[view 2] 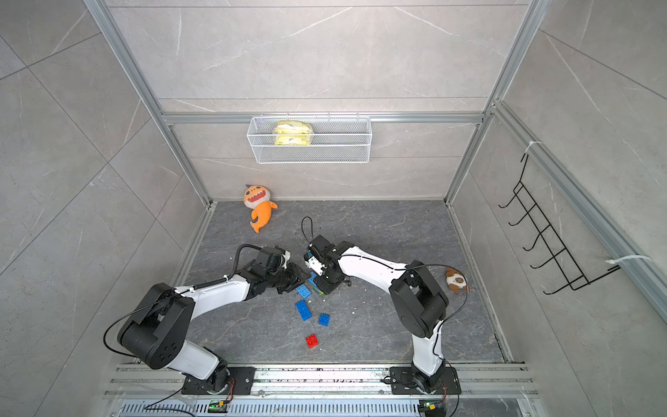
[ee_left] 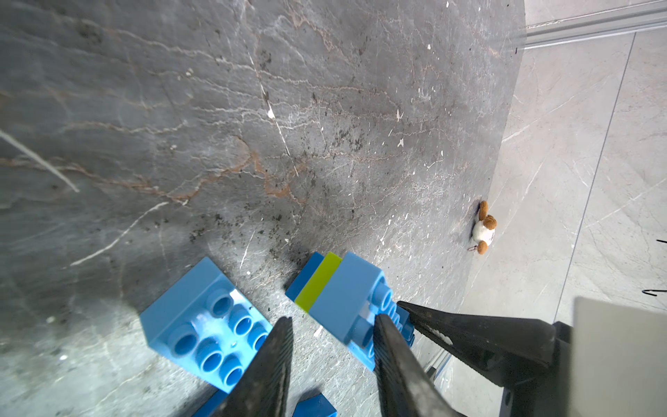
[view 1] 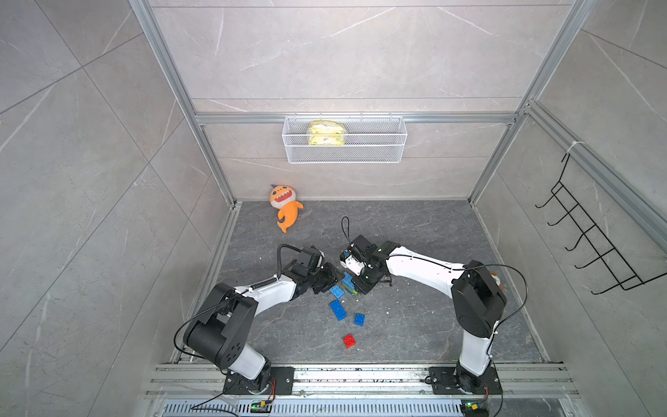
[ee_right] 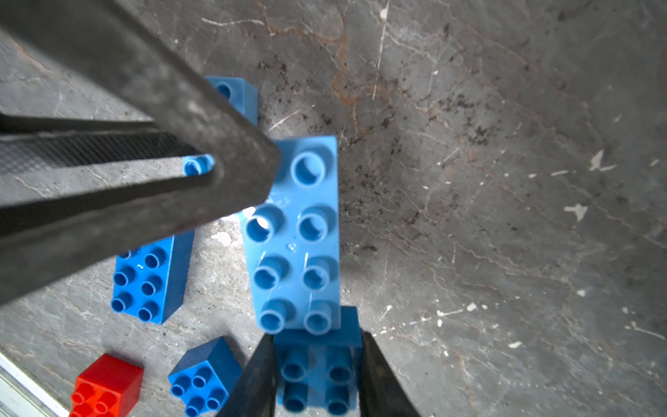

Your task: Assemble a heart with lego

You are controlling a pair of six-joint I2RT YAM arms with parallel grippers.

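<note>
A stack of bricks, light blue on top, lime green in the middle and dark blue below, lies between the two arms. My left gripper is open at its left end, its fingers overlapping that end in the right wrist view. At the opposite end, the fingers of my right gripper lie close along both sides of a dark blue brick, set lower than the light blue one. Whether they grip it cannot be made out. Lime green is hidden in the right wrist view.
A loose light blue brick lies beside the stack. Nearer the front are a blue brick, a smaller blue one and a red brick. An orange shark toy sits at the back left. Floor right of the stack is clear.
</note>
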